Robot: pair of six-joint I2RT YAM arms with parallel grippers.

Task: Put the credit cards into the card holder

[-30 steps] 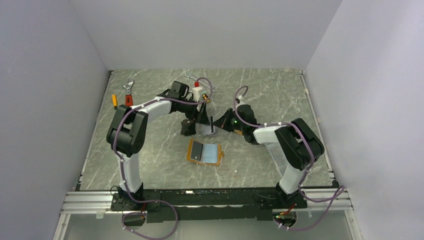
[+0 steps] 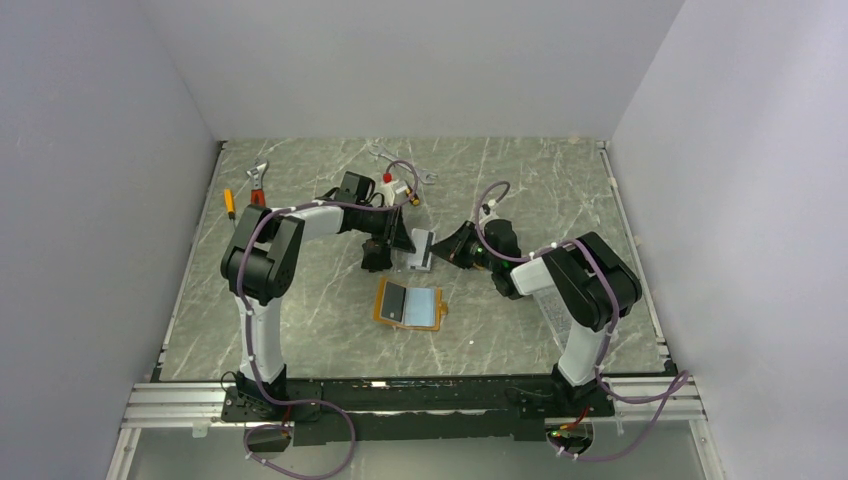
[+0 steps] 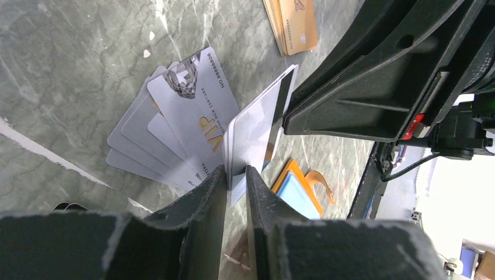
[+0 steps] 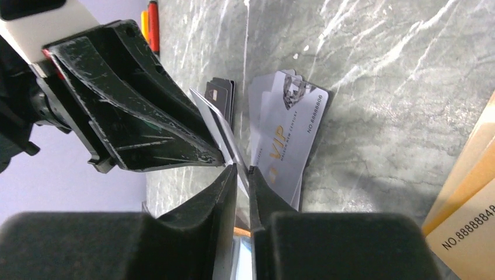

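A small stack of white cards with a dark stripe (image 3: 257, 128) stands on edge between my two grippers. In the left wrist view its lower end lies in the narrow gap of my left gripper. The right wrist view shows the same stack (image 4: 219, 125) reaching down between the fingertips of my right gripper. How firmly either finger grips cannot be told. Silver VIP cards (image 3: 198, 105) lie fanned on the table beneath. Closer to the robot's base, the brown card holder (image 2: 436, 318) lies open, its inside black and light blue.
Gold cards (image 3: 300, 26) lie beneath the right gripper, and dark cards (image 4: 223, 93) beside the left. Pliers (image 2: 258, 185) and a yellow-handled tool (image 2: 229, 203) rest at the far left. A wrench (image 2: 385, 154) lies at the back. The table in front of the holder is clear.
The white cards have turned: more of their pale face shows from above, where a narrow dark-striped strip showed before. Both grippers have shifted slightly; the holder has stayed put.
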